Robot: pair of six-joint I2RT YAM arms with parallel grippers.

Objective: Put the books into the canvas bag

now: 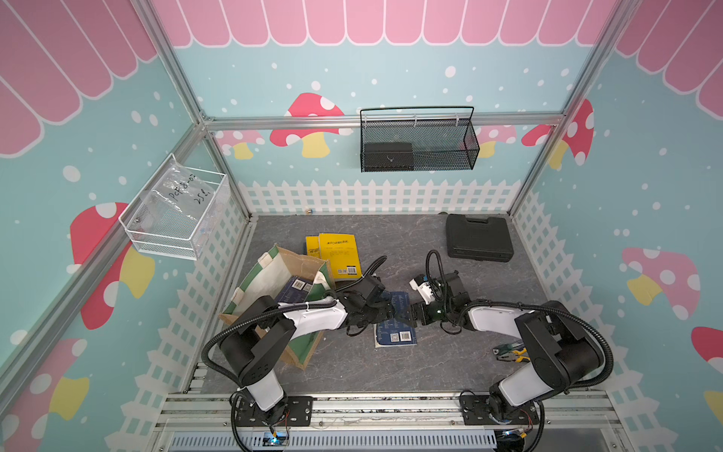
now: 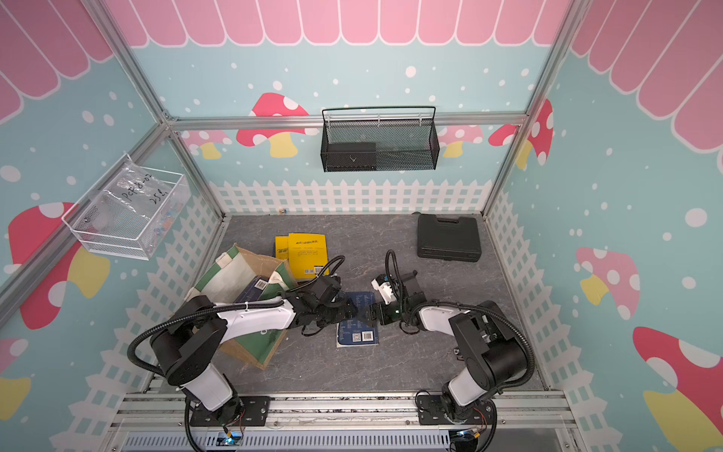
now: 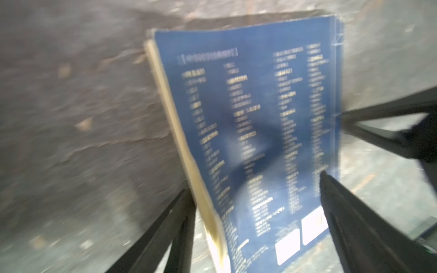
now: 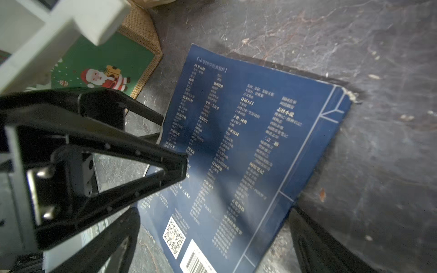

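A blue book (image 1: 403, 331) lies flat on the table between my two grippers, its printed back cover and codes facing up. My left gripper is open just over it, one of its fingers (image 3: 170, 238) by the pale page edge. From the opposite side my right gripper stands open near the spine, nothing held. Left-gripper fingers (image 4: 173, 166) reach across the book in the right wrist view. Left of the book is the green and tan canvas bag (image 1: 305, 348), mouth open; another blue book (image 1: 288, 292) is inside, partly hidden by my left arm.
Two overlapping yellow books (image 1: 339, 252) lie behind the bag. A black case (image 1: 479, 237) occupies the back right, and pliers (image 1: 512, 351) lie by my right arm. Table surface (image 1: 421, 369) is clear in front of the blue book.
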